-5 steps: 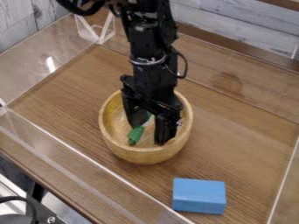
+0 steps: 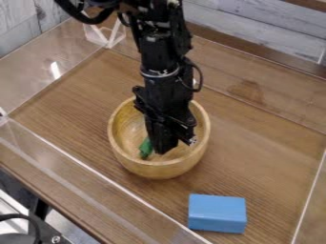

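Observation:
The black gripper (image 2: 171,130) reaches down from above into a wooden bowl (image 2: 130,154) at the middle of the camera view. A small green object (image 2: 145,148) lies in the bowl, just left of the fingertips. The gripper looks shut, with nothing visible between its fingers; its dark body hides part of the bowl's inside.
A blue block (image 2: 216,213) lies at the front right of the wooden table. The table is clear to the left and right of the bowl. A pale ledge runs along the back right.
The gripper's fingers have shifted slightly inside the bowl since a second ago, standing a little higher and closer together. The bowl and blue block look unmoved.

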